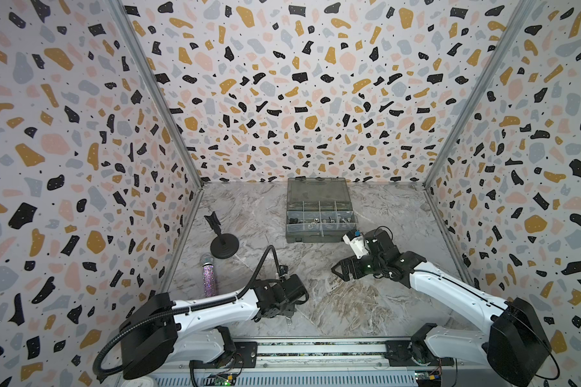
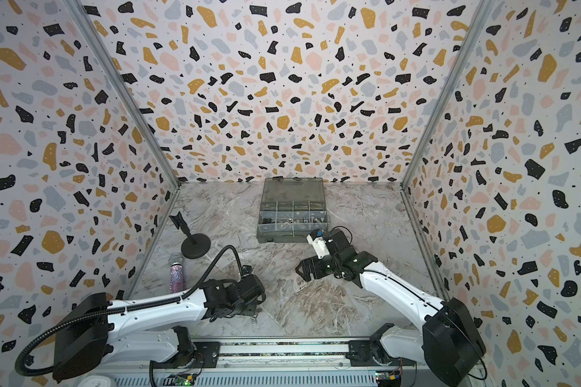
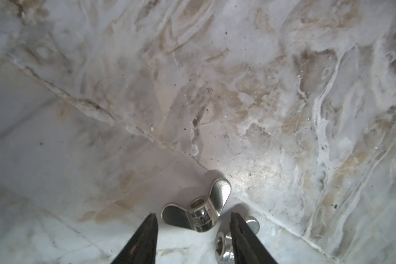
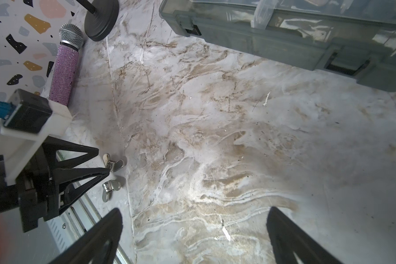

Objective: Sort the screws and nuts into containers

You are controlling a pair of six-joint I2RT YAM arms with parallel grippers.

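Observation:
Two silvery wing nuts lie close together near the table's front edge. In the left wrist view one wing nut (image 3: pixel 201 215) sits between and just ahead of the fingers of my left gripper; the other wing nut (image 3: pixel 225 247) is partly hidden behind the right-hand finger (image 3: pixel 246 242). The fingers are part open and hold nothing. The right wrist view shows the left fingertips (image 4: pixel 102 170) beside both nuts. My right gripper is wide open and empty, over bare table. The grey divided case (image 1: pixel 297 238), lid raised, has small metal parts in its compartments.
A purple glittery microphone (image 1: pixel 209 277) lies at the left, and a black round-based stand (image 1: pixel 224 246) is behind it. Bare marbled table (image 1: pixel 316 277) stretches between the arms and in front of the case.

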